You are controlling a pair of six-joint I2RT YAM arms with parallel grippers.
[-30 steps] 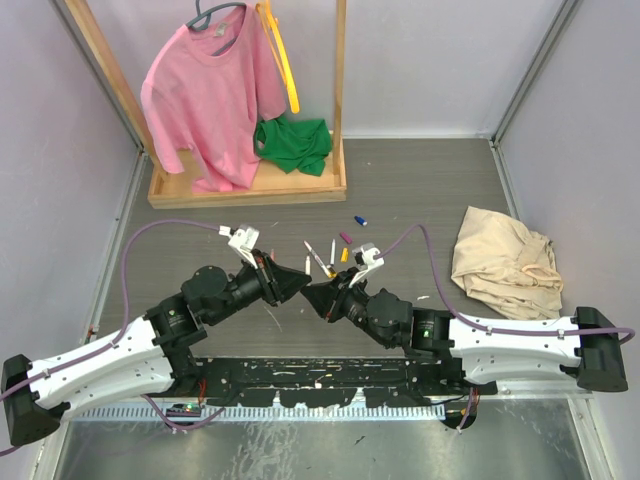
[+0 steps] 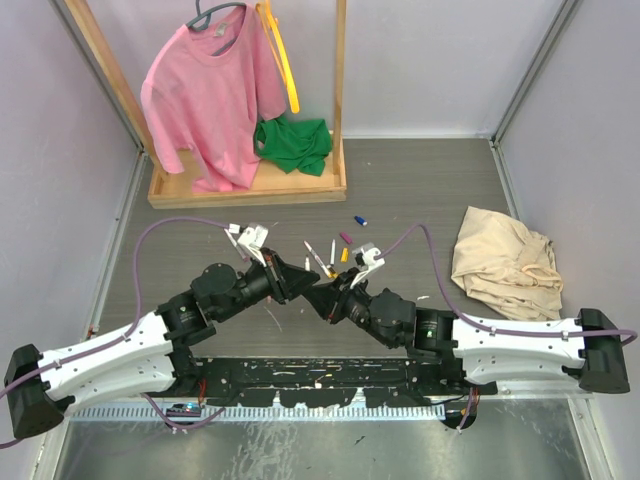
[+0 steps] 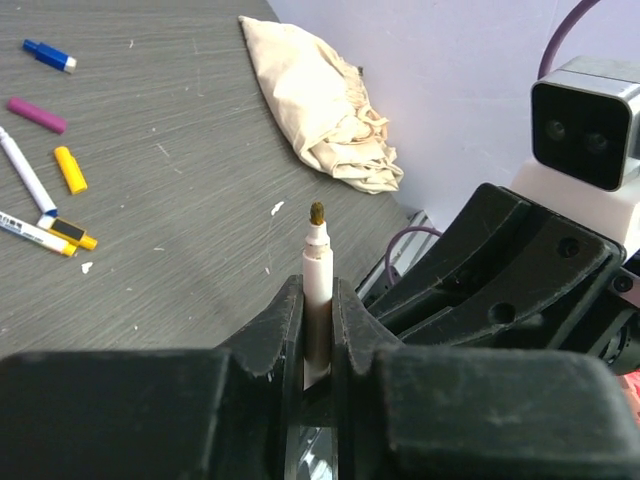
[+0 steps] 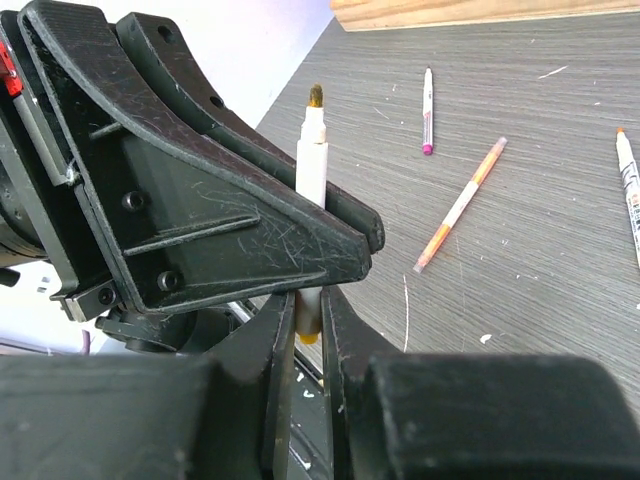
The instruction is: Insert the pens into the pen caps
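Note:
A white pen [image 3: 317,275] stands upright with its brownish-yellow tip bare and pointing up. My left gripper is shut around its body. In the right wrist view the same pen [image 4: 311,165] rises through the left fingers [image 4: 250,215]. Its lower, yellow-ended part lies between the fingers of my right gripper, which is shut on it. From above, both grippers meet near the table's middle and the pen's white upper part shows just behind their tips. Loose on the table are a blue cap [image 3: 48,55], a purple cap [image 3: 37,114] and a yellow cap [image 3: 70,170].
Two white pens [image 3: 28,173] [image 3: 35,233] lie beside a yellow-black cap [image 3: 78,236]. An orange-ended pen [image 4: 460,205] and a purple-ended pen [image 4: 428,110] lie elsewhere. A beige cloth [image 2: 506,265] is at right; a wooden rack [image 2: 270,190] stands behind.
My left gripper has shifted slightly right and closer in over the right gripper. The right arm has barely moved, and the things on the table lie as before.

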